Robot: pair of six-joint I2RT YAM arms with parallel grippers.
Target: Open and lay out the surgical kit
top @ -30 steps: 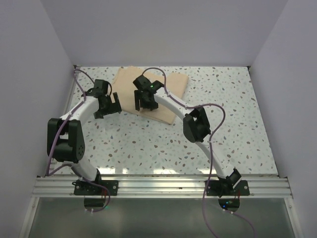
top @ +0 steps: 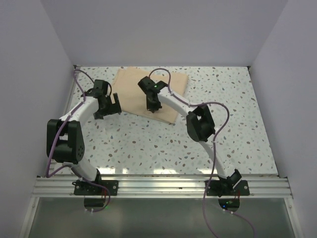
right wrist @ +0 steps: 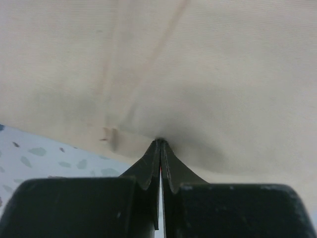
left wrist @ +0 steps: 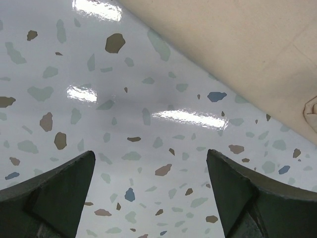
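Note:
A beige cloth wrap (top: 133, 84), folded, lies at the back of the speckled table. My right gripper (top: 153, 109) is low over the wrap's front part. In the right wrist view its fingertips (right wrist: 159, 144) meet with nothing between them, and the folded cloth edge (right wrist: 114, 138) lies outside, to their left. That view is somewhat blurred. My left gripper (top: 115, 103) stands open at the wrap's left front edge. Its fingers (left wrist: 54, 193) have only bare table between them in the left wrist view. Whatever lies inside the wrap is hidden.
The speckled table (top: 138, 151) is clear in front of the wrap and on its right. Grey walls (top: 163, 29) border the table at the back and both sides. A purple cable (top: 227, 116) loops beside the right arm.
My right gripper went from open to shut over the wrap and shifted right. Its fingers missed the folded cloth edge and came together with nothing between them. The fold's corner stands left of the fingertips now. The left arm has stayed almost still.

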